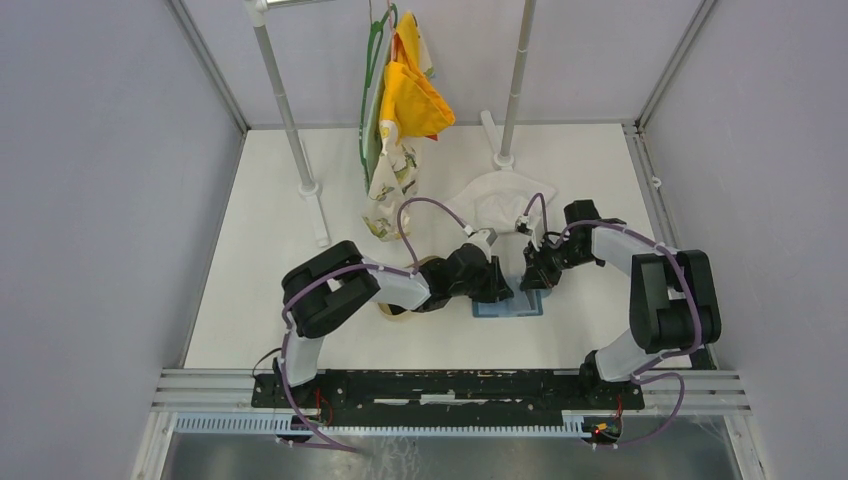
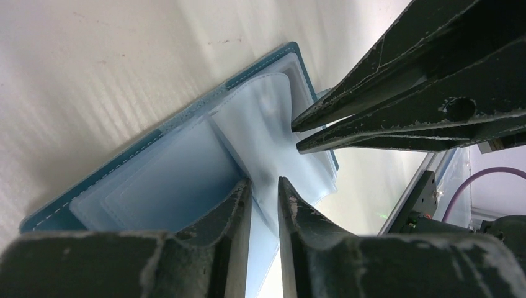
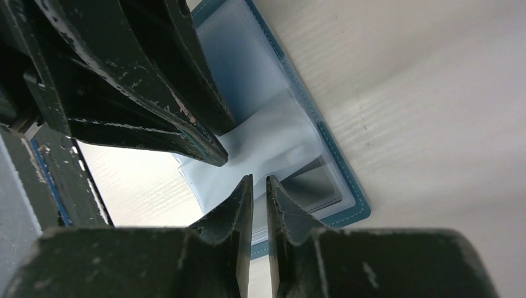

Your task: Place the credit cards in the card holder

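Observation:
The blue card holder (image 1: 507, 308) lies flat at table centre-right, both grippers over it. In the left wrist view, its pale blue flap (image 2: 260, 112) is creased; my left gripper has its tips close together at that flap's edge, with a narrow gap. My right gripper has its tips at the creased flap (image 3: 248, 161) beside a dark slot, also slightly apart. Whether either grips the flap is unclear. No loose credit card is clearly visible.
A brown round object (image 1: 394, 310) lies under my left arm. A white cloth (image 1: 490, 195), a rack with hanging garments (image 1: 410, 90) and its posts occupy the back. The front table around the holder is clear.

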